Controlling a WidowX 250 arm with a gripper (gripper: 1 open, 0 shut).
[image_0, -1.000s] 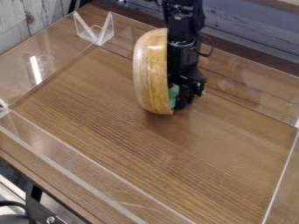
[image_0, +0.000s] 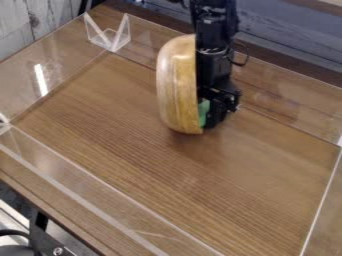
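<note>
A large yellow-orange wooden bowl (image_0: 178, 82) stands tilted on its side near the middle back of the wooden table (image_0: 134, 170). My black gripper (image_0: 213, 110) is at its right side, low over the table, with a small green object (image_0: 203, 114) showing between the bowl and the gripper. The gripper appears shut on something there; whether it is the bowl or the green object is hard to tell, as the fingers are largely hidden.
A clear plastic holder (image_0: 108, 33) sits at the back left edge. The front and right of the table are clear. A wall and ledge run behind the table.
The bowl and my gripper have barely moved, with at most a slight shift over the last second.
</note>
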